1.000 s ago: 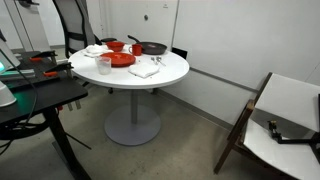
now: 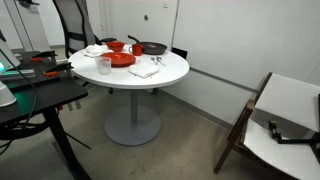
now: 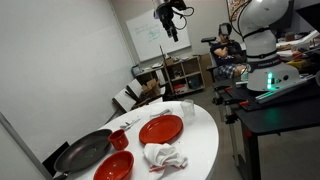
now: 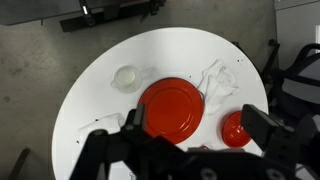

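In the wrist view my gripper looks down on a round white table point(image 4: 95, 92). Its black fingers stand wide apart, open, with nothing held between them. Below the gap lies a red plate point(image 4: 165, 107). A clear cup point(image 4: 126, 77) stands on the table to the upper left of the plate. To the plate's right are a crumpled white cloth point(image 4: 217, 83) and a red bowl point(image 4: 236, 131). Another folded white cloth point(image 2: 147, 67) lies on the table's near side in exterior view 1. At the top of exterior view 2 the gripper point(image 3: 172, 18) hangs well above the table.
A black pan point(image 3: 82, 152) and a red mug point(image 3: 118, 139) stand on the table's far side. Small utensils point(image 2: 156, 61) lie near the folded cloth. A black bench point(image 3: 285, 114) carries the arm base. A white-topped, wooden-framed piece of furniture stands on the floor point(image 2: 180, 135) to the table's right.
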